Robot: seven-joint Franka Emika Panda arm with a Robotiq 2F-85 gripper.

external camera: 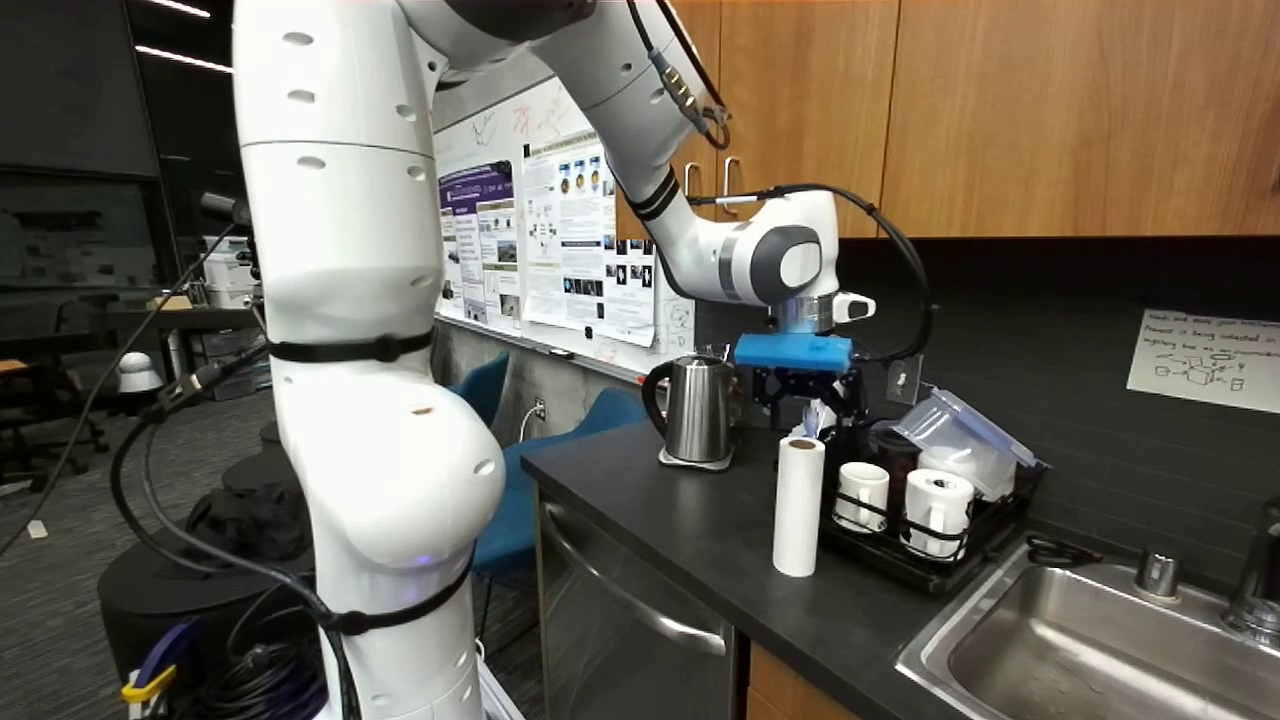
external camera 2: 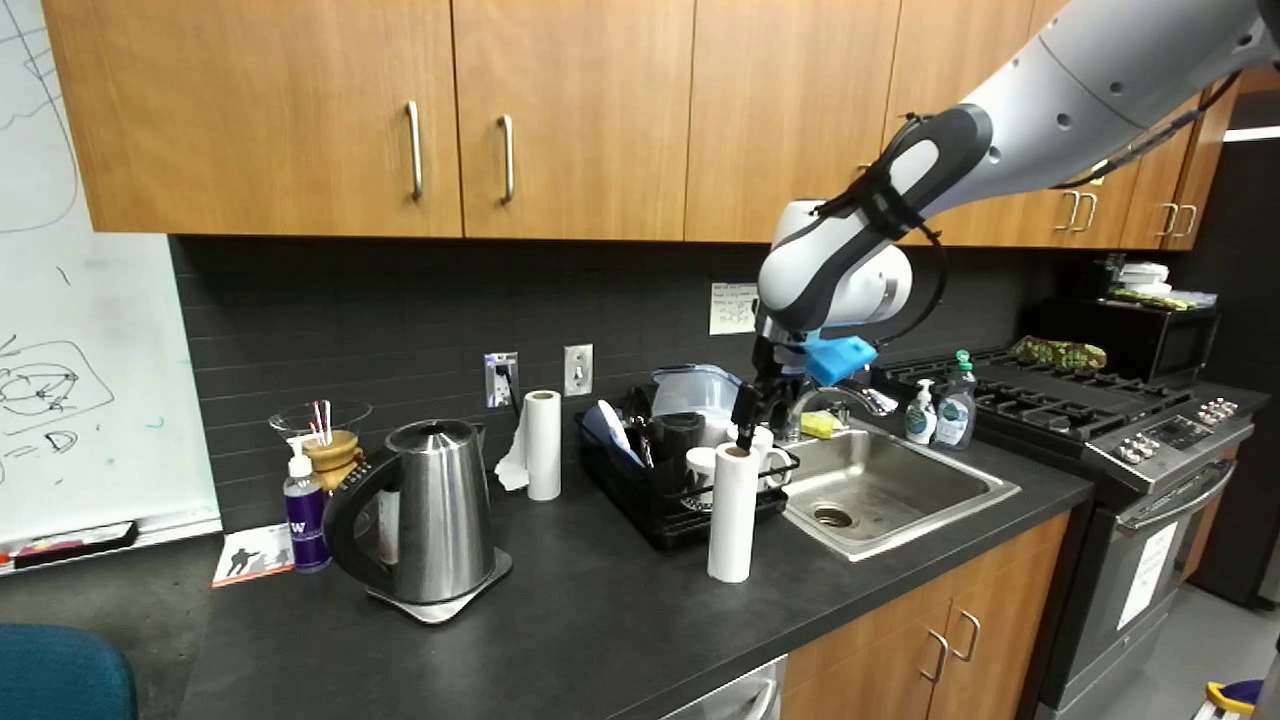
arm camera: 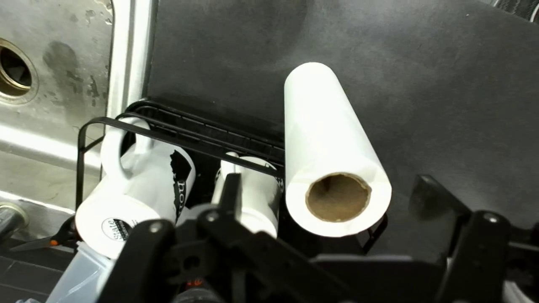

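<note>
An upright white paper towel roll (external camera: 798,510) stands on the dark counter in front of the dish rack, its brown cardboard core (arm camera: 338,197) facing up into the wrist view. My gripper is open and pointing down, with one finger seen on each side of the roll's top. No contact shows between the fingers and the roll. In exterior view 2 the gripper (external camera 2: 753,414) is close to the roll's top end. Whether the fingertips reach below the top cannot be told.
The black dish rack (external camera 2: 672,528) holds white mugs (arm camera: 146,176) and a clear plastic container (external camera: 960,432). A steel kettle (external camera 2: 441,516) and a second paper roll (external camera 2: 543,444) stand to its left in exterior view 2. The sink (external camera 2: 882,480) lies right. The front counter is clear.
</note>
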